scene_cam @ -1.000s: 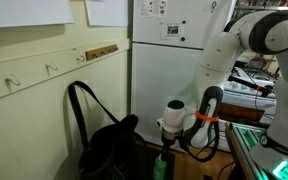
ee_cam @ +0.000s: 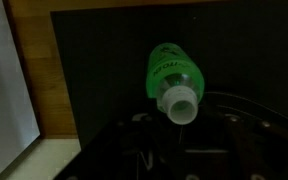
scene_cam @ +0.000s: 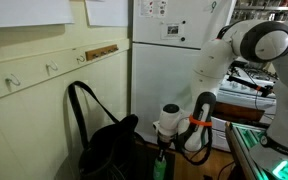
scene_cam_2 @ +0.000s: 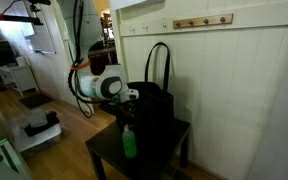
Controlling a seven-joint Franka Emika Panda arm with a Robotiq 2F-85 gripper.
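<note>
A green bottle with a white cap (ee_cam: 181, 106) stands on the black table; its body (scene_cam_2: 129, 144) shows clearly in exterior view 2, and in exterior view 1 the bottle (scene_cam: 160, 170) is at the bottom edge. My gripper points down from above, shut on the bottle's top end. The dark fingers lie on both sides of the cap in the wrist view, though their contact is hard to make out against the black background. In exterior view 2 the fingers blend into the dark bag behind.
A black bag (scene_cam_2: 152, 105) with a tall handle sits on the table right behind the bottle. The wall with hooks (scene_cam: 52, 67) rises behind it. Free black tabletop (scene_cam_2: 162, 146) lies to the bottle's right in exterior view 2.
The arm has shifted slightly to the left in exterior view 1. The bottle and bag show no clear movement.
</note>
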